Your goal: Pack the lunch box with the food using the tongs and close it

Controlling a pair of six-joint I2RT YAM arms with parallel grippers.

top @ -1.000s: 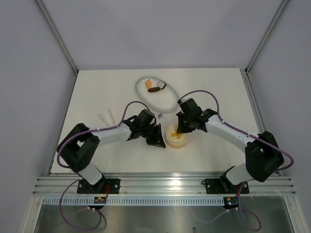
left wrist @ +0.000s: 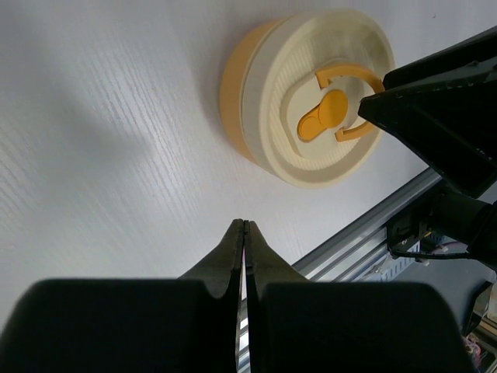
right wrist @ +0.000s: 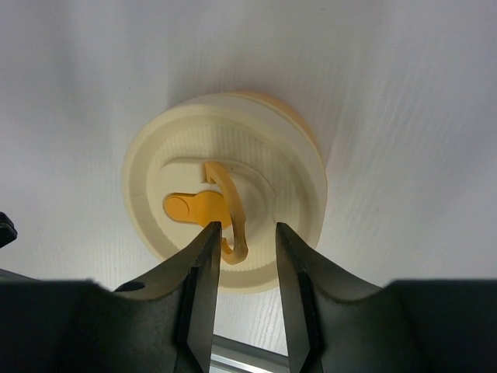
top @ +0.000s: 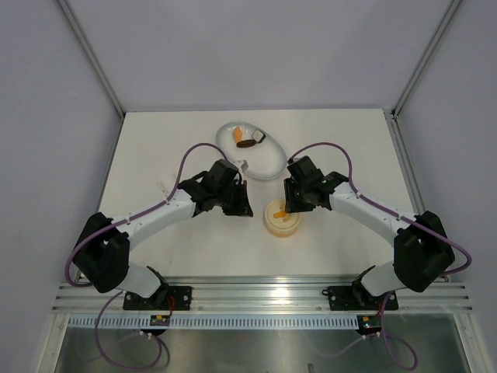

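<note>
The round cream lunch box [top: 282, 225] with an orange base sits on the table, its lid [left wrist: 357, 155] carrying an orange handle [right wrist: 235, 217] and a small orange latch [right wrist: 186, 207]. My right gripper is over the lid, fingers parted either side of the raised handle's end, part open; contact is unclear. My left gripper is shut with nothing visible between its fingers, left of the lunch box and apart from it.
A pale oval plate [top: 262, 162] with several food pieces [top: 245, 143] lies at the back. Two thin light sticks [top: 161, 187] lie on the left. The table's front rail [top: 248, 281] runs along the near edge.
Over the last second my left gripper has moved back and left, away from the lunch box. My right gripper has shifted only slightly above the lid, its fingers appearing wider apart.
</note>
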